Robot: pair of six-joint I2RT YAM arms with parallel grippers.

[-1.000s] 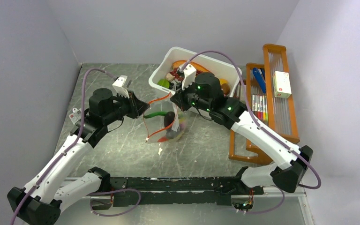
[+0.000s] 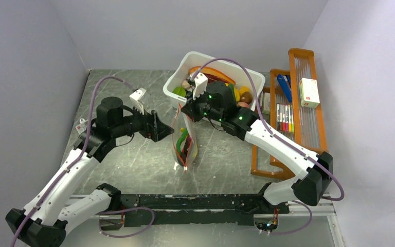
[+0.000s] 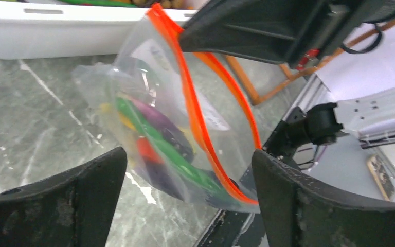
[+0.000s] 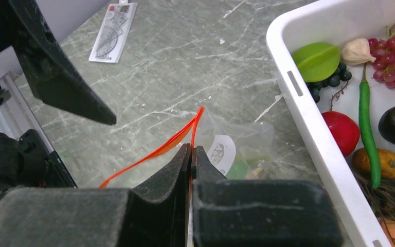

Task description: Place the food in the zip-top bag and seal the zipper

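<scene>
The clear zip-top bag (image 2: 184, 144) with red zipper strips stands on the table, holding green, purple, yellow and red food (image 3: 154, 134). My right gripper is shut on the bag's top edge, the red strip between its fingertips, lifting that corner. My left gripper (image 2: 164, 131) is open just left of the bag; in the left wrist view its two fingers (image 3: 51, 206) frame the lower part of the bag's mouth, with no grip visible.
A white bin (image 2: 171, 82) of mixed produce stands just behind the bag. An orange rack (image 2: 298, 123) with pens and a box is on the right. The table's left side is mostly clear.
My left gripper has opened and moved toward the front and slightly right. The bag now looks taller and narrower, its front part shifted right. My right gripper has shifted slightly left.
</scene>
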